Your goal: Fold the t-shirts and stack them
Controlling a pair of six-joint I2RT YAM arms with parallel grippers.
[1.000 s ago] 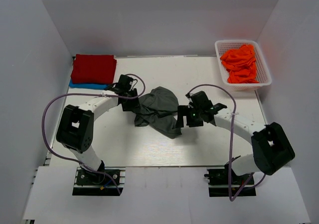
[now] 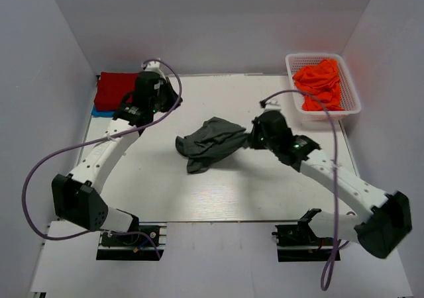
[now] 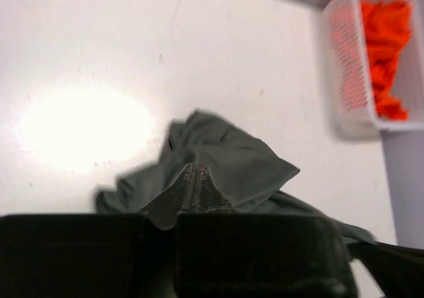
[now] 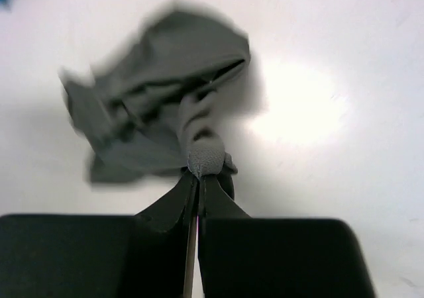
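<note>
A dark grey t-shirt (image 2: 211,142) lies crumpled on the middle of the white table. My right gripper is shut on a gathered bit of the shirt, and in the top view that part stretches up toward the right arm. My left gripper (image 2: 176,102) is raised behind the shirt's left part, clear of it. In the left wrist view, its fingertips (image 3: 190,179) are together with nothing visible between them, and the grey shirt (image 3: 232,159) appears beyond.
Folded red cloth (image 2: 118,91) is stacked on blue cloth (image 2: 102,113) at the back left. At the back right, a white basket (image 2: 352,86) contains orange-red cloth (image 2: 320,83). Bare table surrounds the grey shirt.
My right gripper was open beside the shirt, closed on its front corner, and has carried that corner back and to the right. My left gripper closed at the shirt's left edge, but the cloth was not caught between its fingers. The left gripper has left the shirt and moved upward in view.
</note>
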